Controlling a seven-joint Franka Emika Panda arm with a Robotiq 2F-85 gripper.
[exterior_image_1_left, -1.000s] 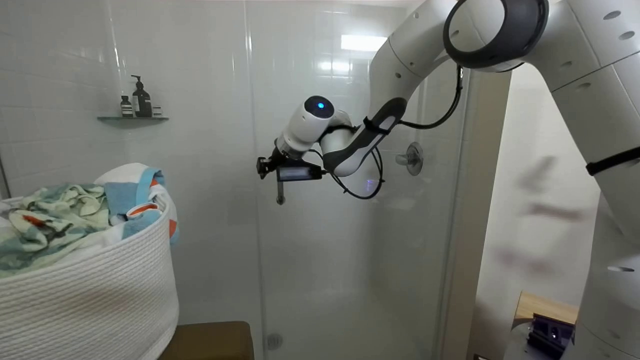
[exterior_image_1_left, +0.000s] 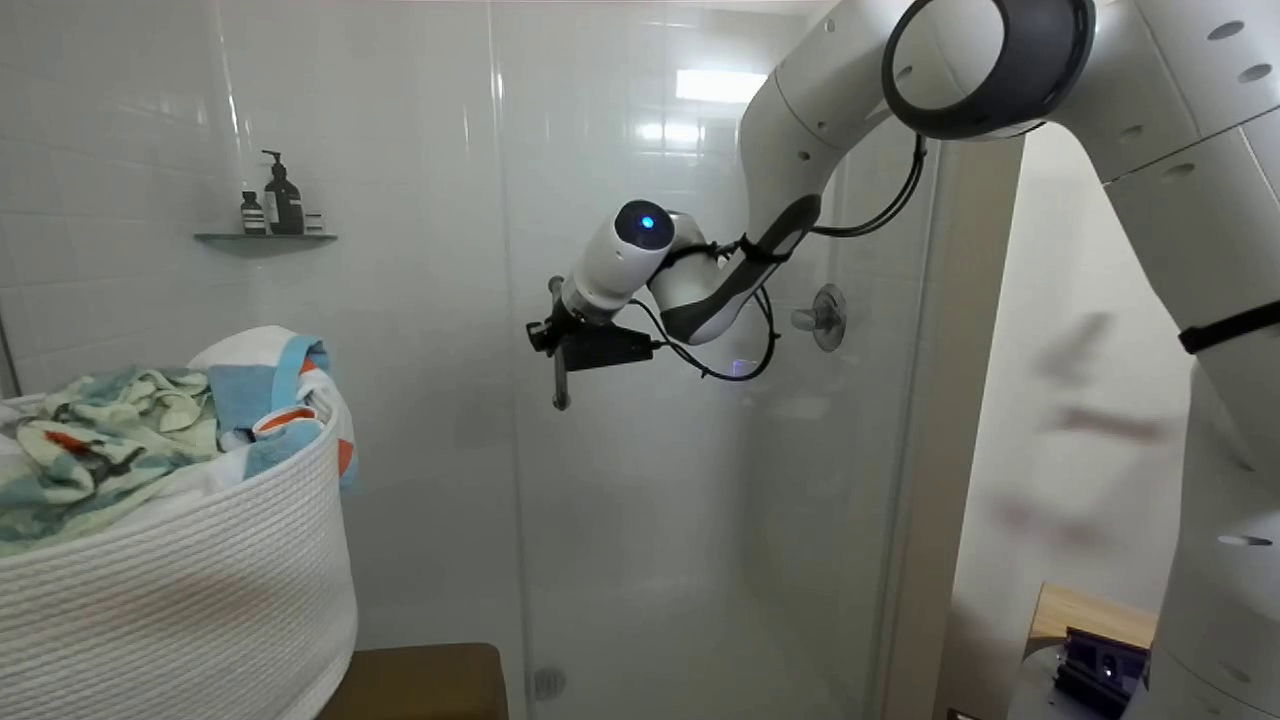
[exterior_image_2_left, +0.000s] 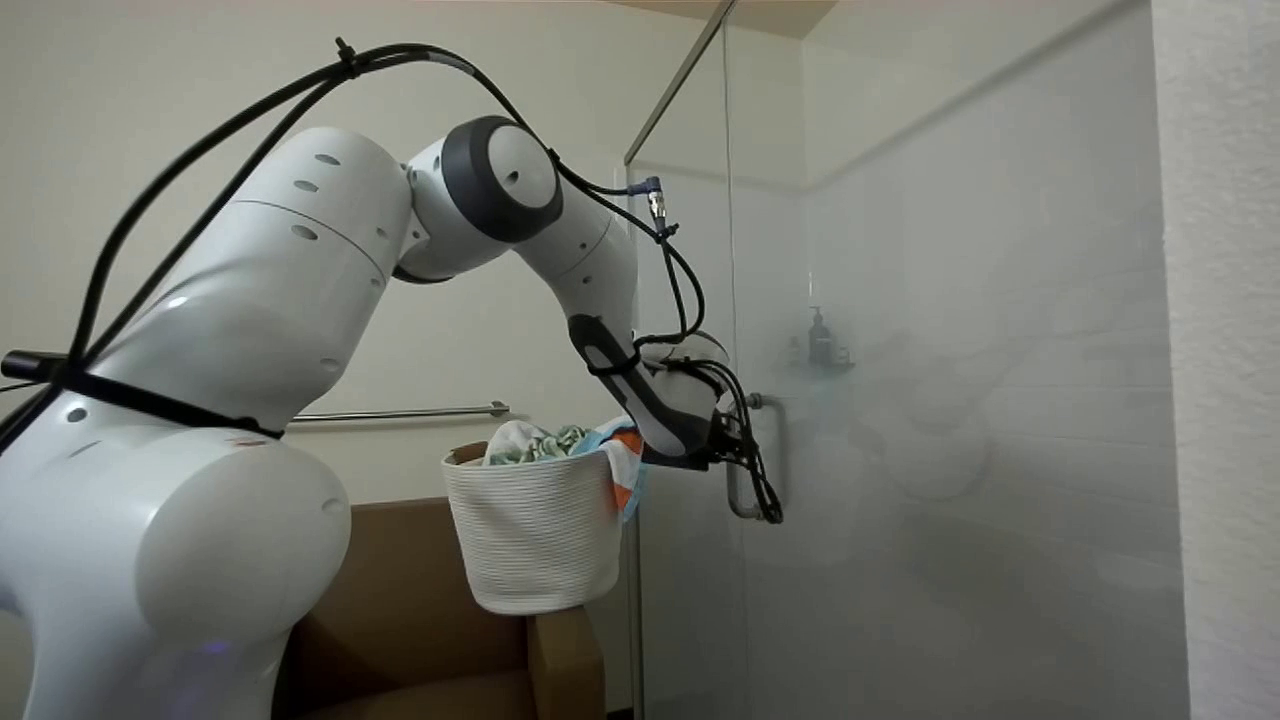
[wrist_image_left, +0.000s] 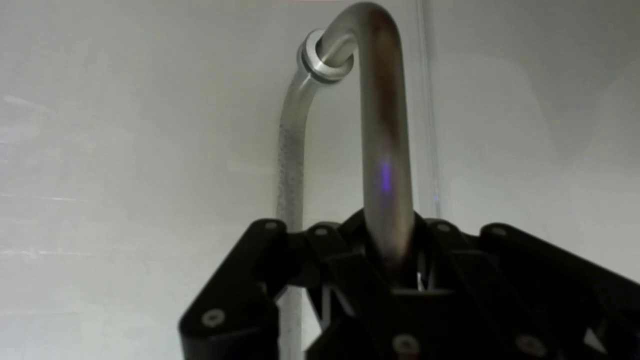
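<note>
A metal bar handle (wrist_image_left: 384, 114) is fixed to the glass shower door (wrist_image_left: 150, 150), running upright. My gripper is shut on it; in the wrist view the bar passes down between the black fingers, whose tips are partly hidden behind it. In the first exterior view the ends of the handle (exterior_image_1_left: 560, 386) show above and below the gripper (exterior_image_1_left: 549, 334). From the other side, the second exterior view shows the handle (exterior_image_2_left: 777, 450) beside my wrist, with cables hiding much of the gripper. The glass door (exterior_image_1_left: 648, 504) looks flush with its neighbouring panel.
A white woven basket (exterior_image_1_left: 204, 588) full of towels (exterior_image_1_left: 132, 432) stands left of the arm, on a brown chair (exterior_image_2_left: 420, 576). Behind the glass are a shelf (exterior_image_1_left: 266, 236) with bottles and a shower valve (exterior_image_1_left: 825, 318). Free space lies below the wrist.
My wrist has shifted slightly right and down in the first exterior view, and its tilt has changed. The gripper now sits on the handle's line. The door and basket look unmoved.
</note>
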